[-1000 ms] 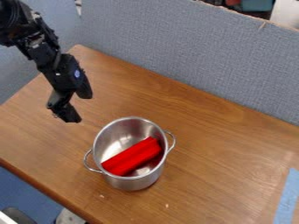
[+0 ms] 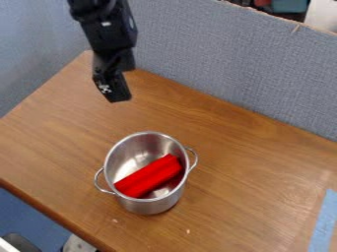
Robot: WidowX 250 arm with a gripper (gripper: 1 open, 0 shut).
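Observation:
My black gripper (image 2: pixel 110 85) hangs over the upper left of the wooden table, well above and apart from a steel pot (image 2: pixel 145 203) with two wire handles in the lower middle. Nothing shows between its fingers, which point down. A red elongated object (image 2: pixel 149 176) lies diagonally inside the pot.
The wooden table (image 2: pixel 257 172) is mostly bare around the pot and to its right. Padded blue-grey walls (image 2: pixel 237 69) stand at the back and left. A pale blue strip (image 2: pixel 324 221) lies at the lower right edge.
My gripper has moved up and to the right from the left side of the table, now looking larger in view. The pot and red object have not moved.

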